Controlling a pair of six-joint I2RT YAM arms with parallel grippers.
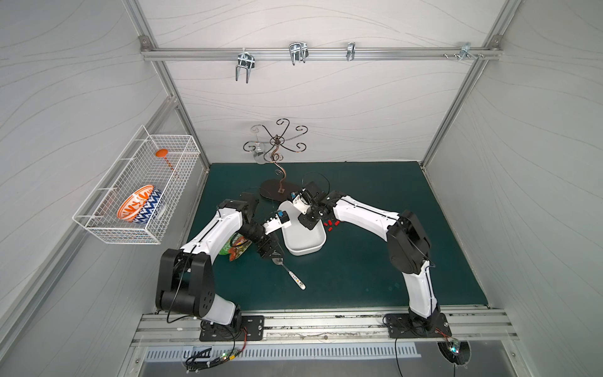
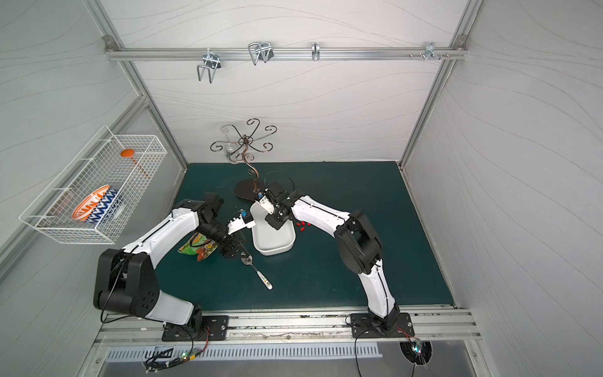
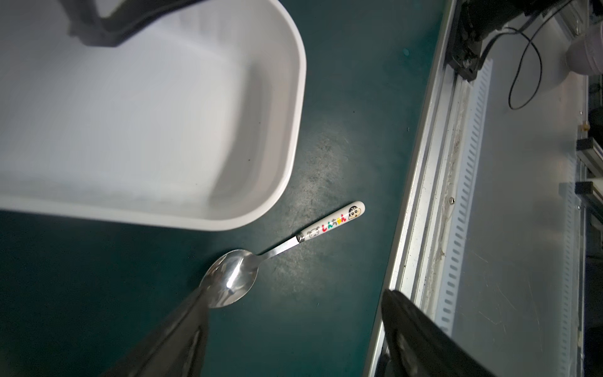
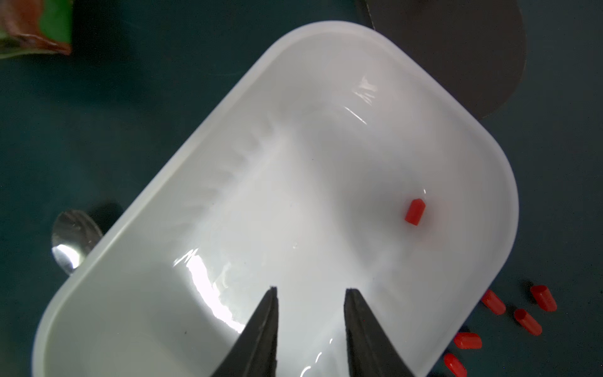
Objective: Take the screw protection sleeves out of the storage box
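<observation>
The white storage box (image 1: 304, 238) sits mid-table. A single red sleeve (image 4: 415, 211) lies inside it, and several red sleeves (image 4: 526, 321) lie outside along its right side. My right gripper is over the box with its fingers parted and nothing visible between them; the sleeve is up and to the right of them in the right wrist view. My left gripper is open beside the box's left near corner, above the spoon (image 3: 229, 276), with nothing between its fingers.
A snack bag (image 2: 198, 248) lies left of the box. A scrollwork metal stand (image 1: 280, 186) is behind it. A wire basket (image 1: 113, 235) hangs on the left wall. The table's right part is clear.
</observation>
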